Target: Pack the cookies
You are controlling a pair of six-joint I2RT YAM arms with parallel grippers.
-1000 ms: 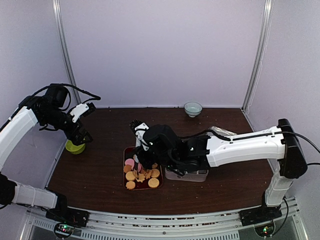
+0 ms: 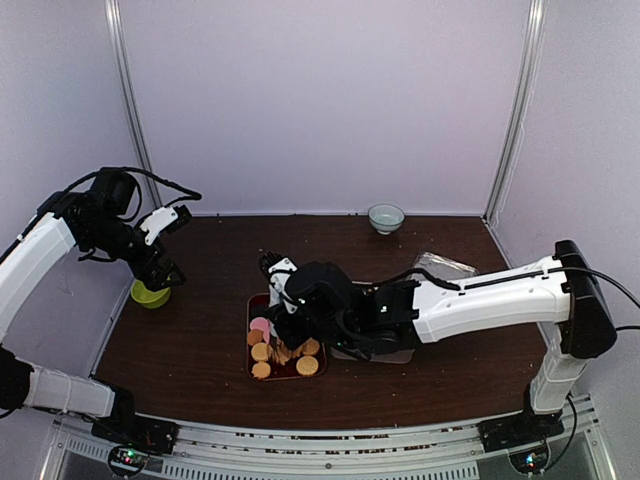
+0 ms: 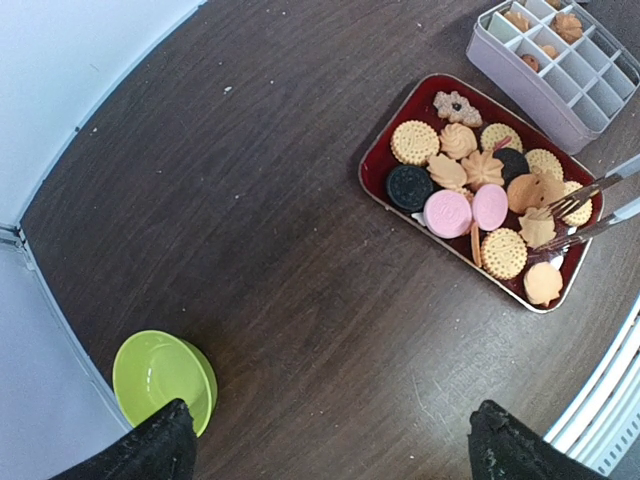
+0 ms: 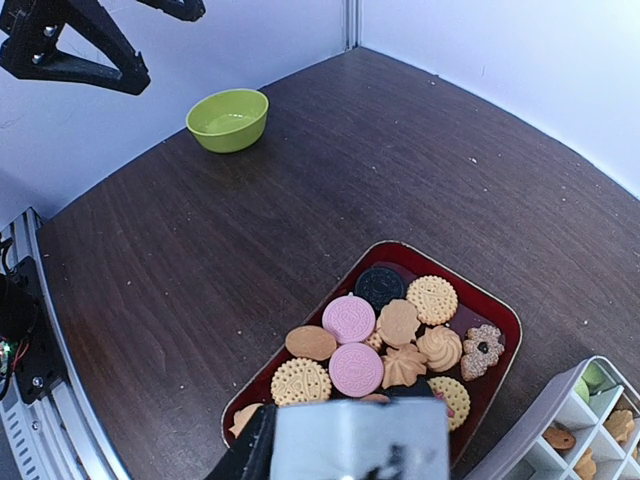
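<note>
A red tray [image 3: 388, 198] [image 4: 492, 311] is crowded with assorted cookies: round crackers [image 4: 432, 299], pink discs [image 4: 355, 369], dark ones [image 3: 409, 186] and shortbreads. A pale divided box [image 3: 494, 56] [image 4: 530, 431] beside it holds some cookies in its compartments. My right gripper hangs over the tray's near-right part, its two fingers apart among the cookies; a cookie lies between or under the tips, whether gripped I cannot tell. My left gripper stands open over the table's left side, nothing between its fingers.
A green bowl [image 3: 163, 372] sits at the left edge; a pale bowl [image 2: 386, 217] stands at the back right. The middle back of the table is clear. Walls bound the table.
My right gripper and wrist have shifted slightly over the tray, downward in the top view. The left arm has not moved.
</note>
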